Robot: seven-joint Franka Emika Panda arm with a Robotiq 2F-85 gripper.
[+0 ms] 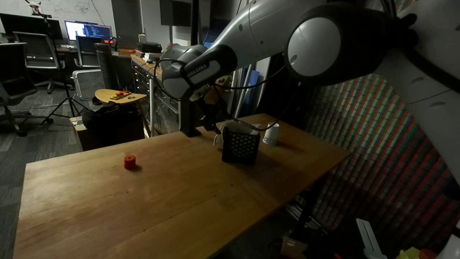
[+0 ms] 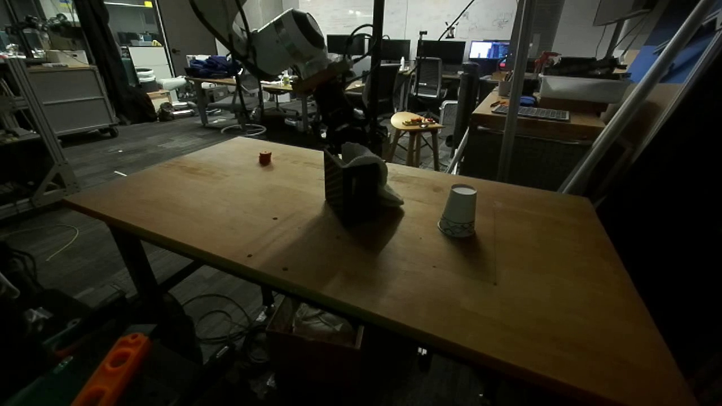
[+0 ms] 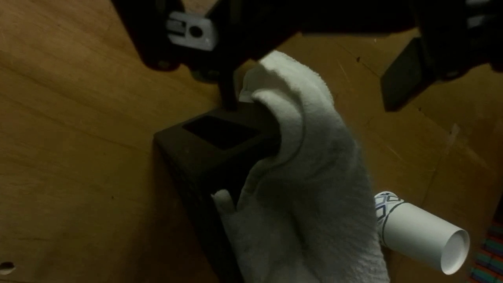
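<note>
A white cloth point(image 3: 311, 188) lies draped in and over the side of a black perforated basket point(image 1: 239, 149). In the wrist view, the dark basket point(image 3: 188, 148) shows left of the cloth, its far part covered by it. My gripper is open, its two fingers wide apart, with the cloth's upper end below and between them. One finger point(image 3: 228, 89) appears near the basket's rim; whether it touches cannot be told. The other finger point(image 3: 403, 75) stands over bare table. Exterior view 2 has the gripper just above and behind the cloth point(image 2: 365, 161).
An upside-down white paper cup point(image 2: 458, 211) stands beside the basket. Farther along the table is a small stack of red discs point(image 1: 129, 162). A dark post point(image 1: 189, 116) rises at the table's back edge. Much of the wooden tabletop point(image 1: 142, 203) is bare.
</note>
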